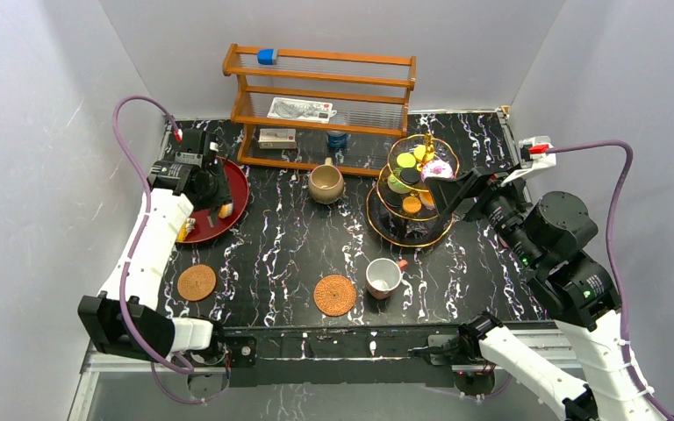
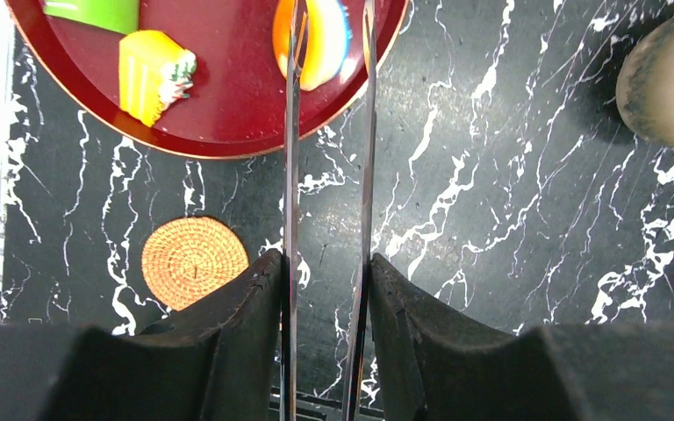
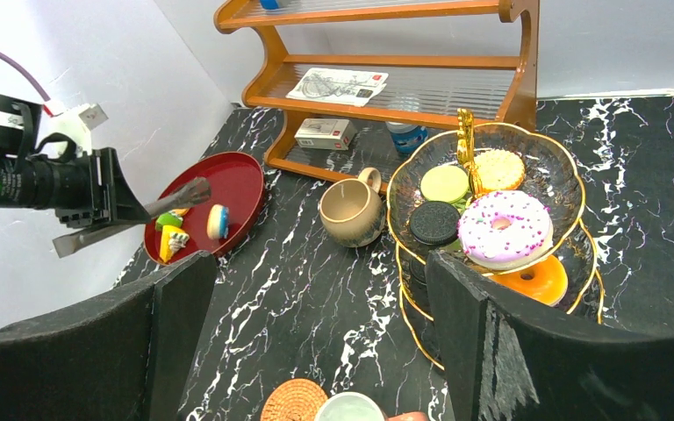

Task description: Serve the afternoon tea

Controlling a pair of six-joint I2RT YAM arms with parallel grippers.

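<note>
My left gripper hangs over the red plate (image 2: 228,123), holding metal tongs, their long arms part open with a gap between, above a white-and-blue cake piece (image 2: 325,61). A yellow cake piece (image 2: 147,83) and a green piece (image 2: 92,10) share the plate. The tiered stand (image 1: 408,235) holds donuts and cookies. A beige mug (image 1: 325,182), a white cup (image 1: 383,274) and coasters (image 1: 334,296) (image 1: 197,282) sit on the counter. My right gripper (image 1: 448,197) is open beside the stand, apparently empty.
A wooden shelf (image 1: 316,164) at the back holds small boxes, a blue jar and a blue item. The marble counter is mostly clear between the plate, coasters and stand. Walls enclose both sides.
</note>
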